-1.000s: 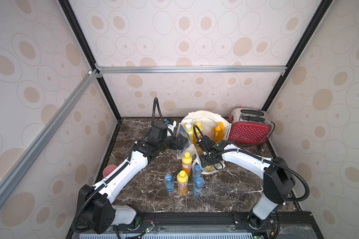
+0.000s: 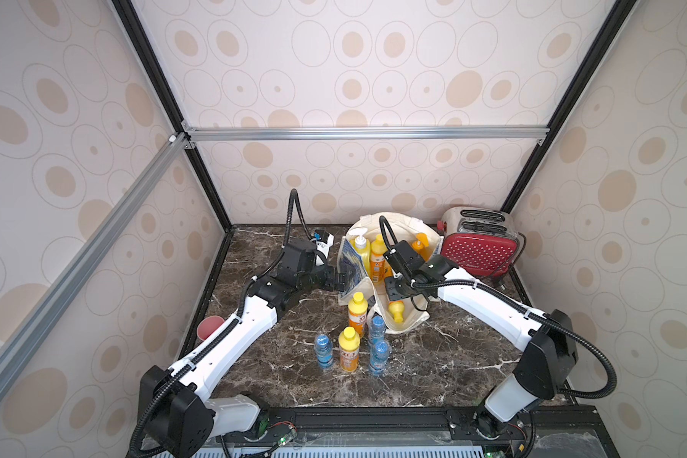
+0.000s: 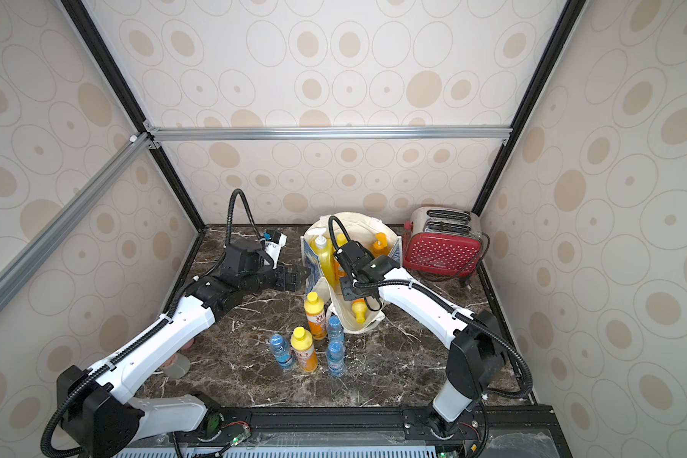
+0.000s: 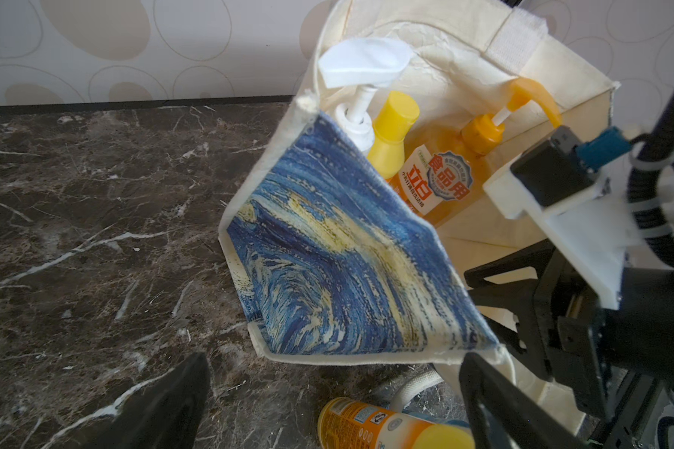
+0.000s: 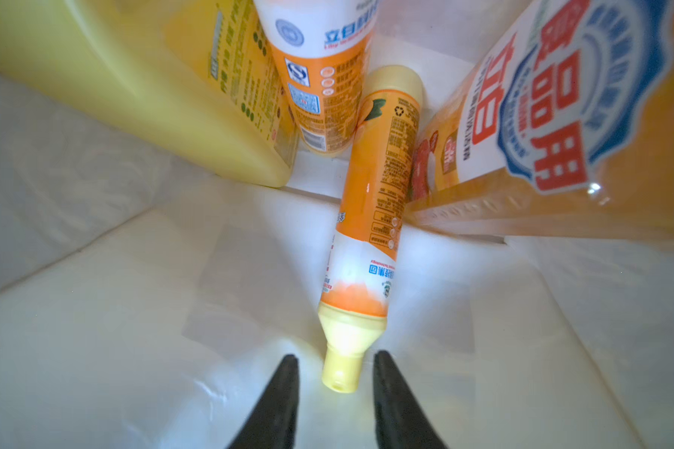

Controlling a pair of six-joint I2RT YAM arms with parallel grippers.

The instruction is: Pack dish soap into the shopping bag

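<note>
The cream shopping bag (image 2: 398,223) stands open, a blue painted print (image 4: 322,247) on its outer side. Inside it a slim orange dish soap bottle (image 5: 370,194) lies flat, its pale yellow cap towards my right gripper. That gripper is over the bag with its fingers apart, and the cap appears between and beyond them without visible contact. Upright in the bag are a yellow pump bottle (image 5: 149,89), a white-and-orange bottle (image 5: 318,82) and an amber pump bottle (image 5: 546,149). Outside the bag's left side, my left gripper is open and empty.
In front of the bag are two yellow-capped orange bottles (image 2: 349,349) and several small blue water bottles (image 2: 323,349). A red toaster (image 2: 477,252) stands close to the bag's right side. Bare marble counter (image 2: 267,343) lies at the left; a pink cup (image 2: 210,327) stands there.
My right gripper has moved up and back, uncovering the lying bottle's cap end at the bag's front. The left arm has shifted slightly left.
</note>
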